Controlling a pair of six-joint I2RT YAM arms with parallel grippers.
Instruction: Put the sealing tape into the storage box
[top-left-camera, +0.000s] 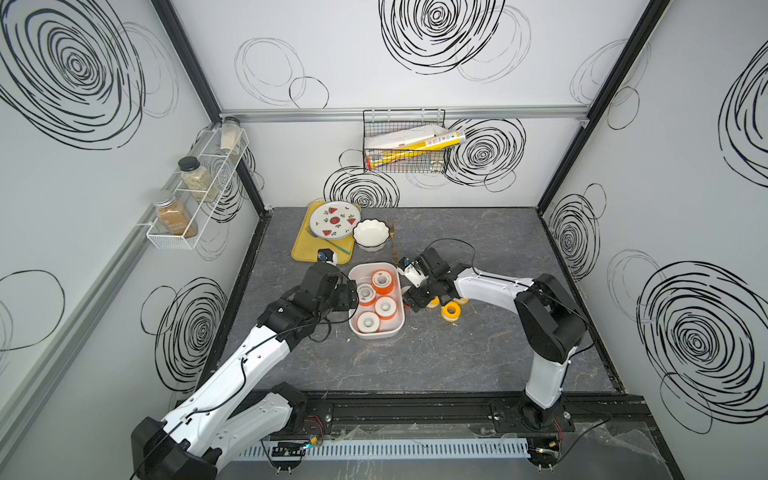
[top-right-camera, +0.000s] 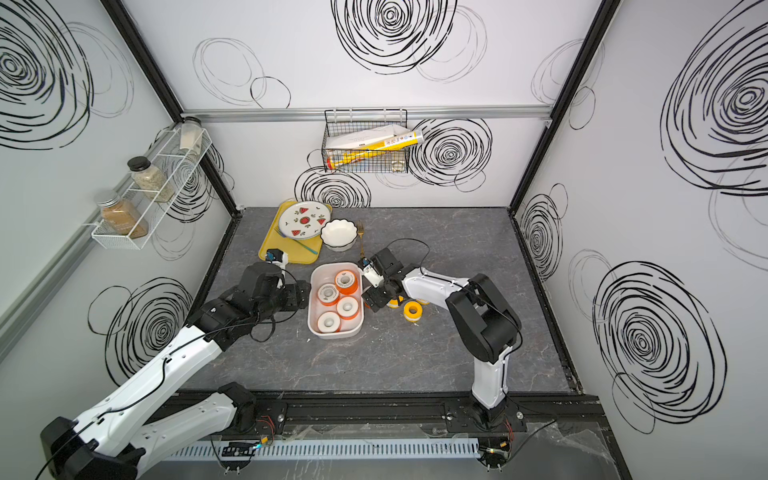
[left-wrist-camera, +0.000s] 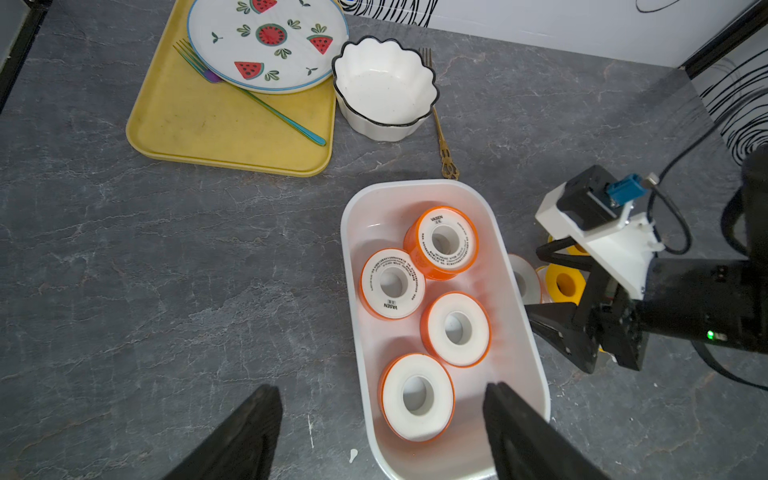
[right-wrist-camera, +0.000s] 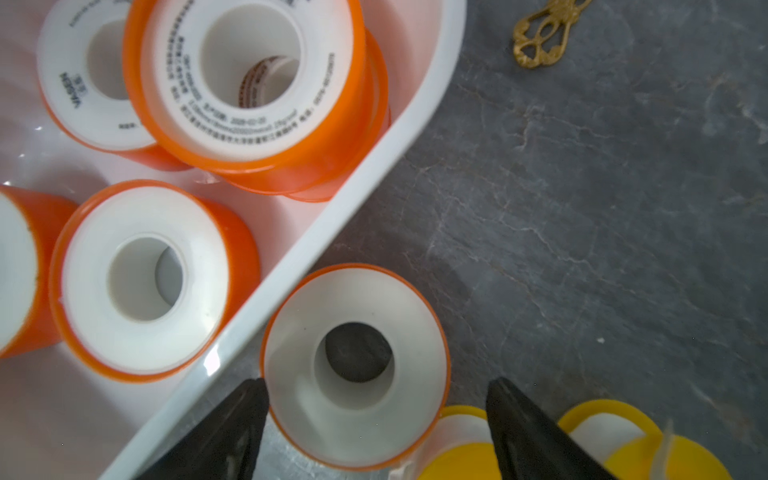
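The white storage box (top-left-camera: 377, 329) stands mid-table, holding several orange-and-white tape rolls, one leaning on others at its far end (left-wrist-camera: 442, 240). Just outside the box's right wall lies another orange-rimmed white tape roll (right-wrist-camera: 416, 336), flat on the table and mostly covered by my right gripper in the top views. That right gripper is open, its fingers (right-wrist-camera: 228, 432) spread on both sides of the roll; no grip on it shows. Above the box's left side hangs my left gripper, open, with no roll clamped between its fingers.
Yellow tape rolls (top-right-camera: 412, 311) lie right of the box, close under the right gripper. Behind the box are a scalloped white bowl (left-wrist-camera: 385, 84), a gold fork (left-wrist-camera: 444, 152), and a yellow tray (left-wrist-camera: 192, 144) with a plate (left-wrist-camera: 296, 60). The front table area is clear.
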